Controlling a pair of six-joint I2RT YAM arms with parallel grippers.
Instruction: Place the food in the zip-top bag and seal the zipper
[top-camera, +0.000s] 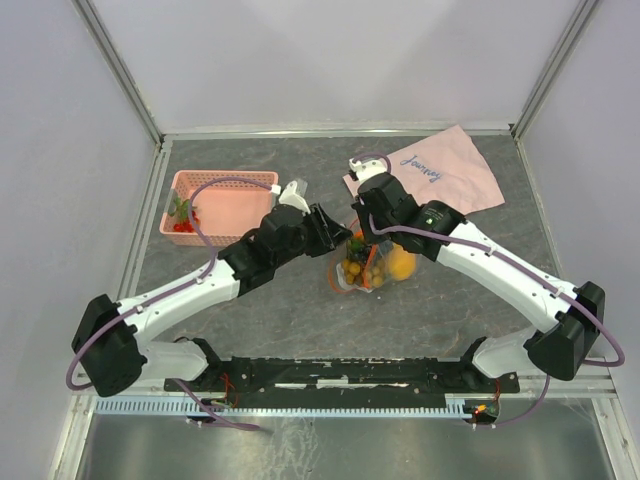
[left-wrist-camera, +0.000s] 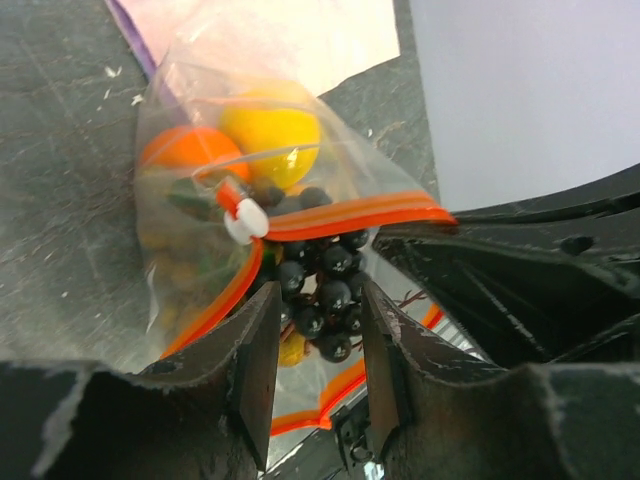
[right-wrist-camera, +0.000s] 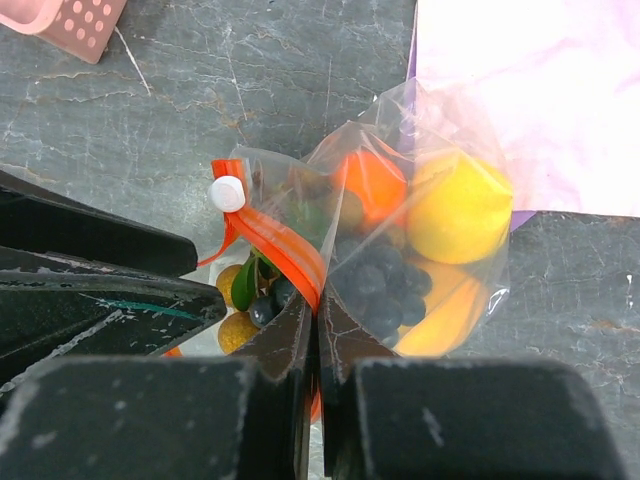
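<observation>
The clear zip top bag (top-camera: 365, 265) with an orange zipper lies mid-table, its mouth gaping. Through the plastic show dark grapes (left-wrist-camera: 325, 285), an orange fruit (right-wrist-camera: 370, 187), a yellow fruit (right-wrist-camera: 460, 208) and several small brownish fruits. A white slider (right-wrist-camera: 227, 194) sits on the zipper. My right gripper is shut on the bag's orange zipper edge (right-wrist-camera: 287, 252), which runs in between its fingers. My left gripper stands part open at the mouth, fingers apart with the grapes visible beyond the gap; nothing shows held.
A pink basket (top-camera: 230, 180) at the back left holds some red and green food (top-camera: 181, 213). Behind the bag, at the back right, lies a pink cloth pouch (top-camera: 440, 170). Both arms crowd closely around the bag; the table in front is free.
</observation>
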